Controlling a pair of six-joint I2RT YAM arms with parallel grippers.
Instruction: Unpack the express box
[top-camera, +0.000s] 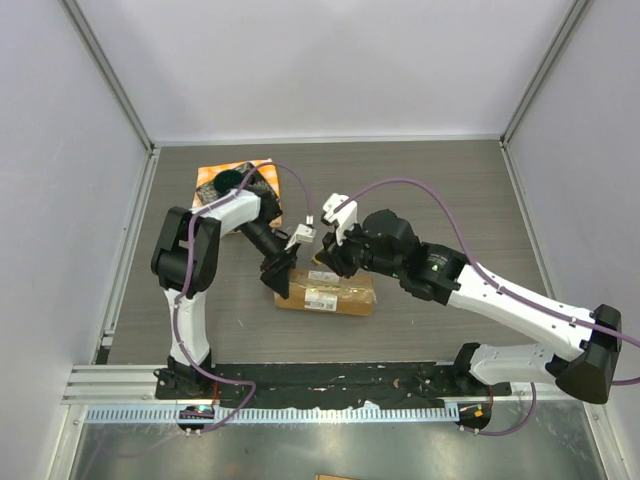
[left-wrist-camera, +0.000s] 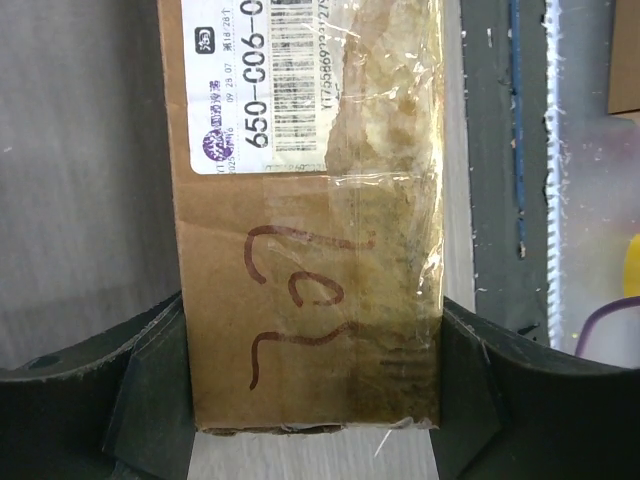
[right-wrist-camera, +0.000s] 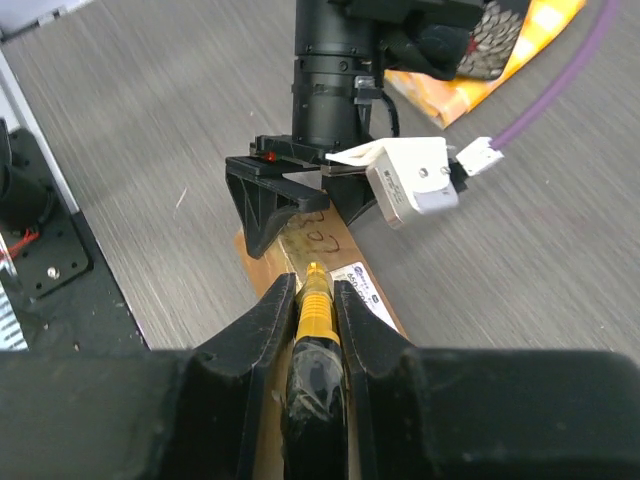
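Observation:
The brown taped cardboard box lies on the table at the centre, its white shipping label facing up. My left gripper is shut across one end of the box, a finger on each side; red handwriting shows on that end. My right gripper is shut on a tool with a yellow and black handle, the yellow part standing between its fingers. In the right wrist view that gripper is over the box, covering its near part. The tool's lower end is hidden.
An orange-checked cloth with a dark patterned item on it lies at the back left. White walls bound the table. Bare tabletop stretches behind and to the right of the box.

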